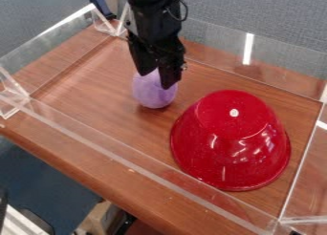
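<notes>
My black gripper (pixel 156 57) hangs from the top centre of the camera view, over a purple ball (pixel 155 93) that rests on the wooden board. The fingertips are dark and overlap the ball's top edge in this view, so whether they are open or shut is unclear. A large glossy red bowl (pixel 230 143), turned upside down with a small white dot on top, stands to the right of the ball.
Clear acrylic walls (pixel 153 170) border the board (pixel 76 86) on its sides. The board left of the ball is empty. A grey wall stands behind, and dark floor shows at the lower left.
</notes>
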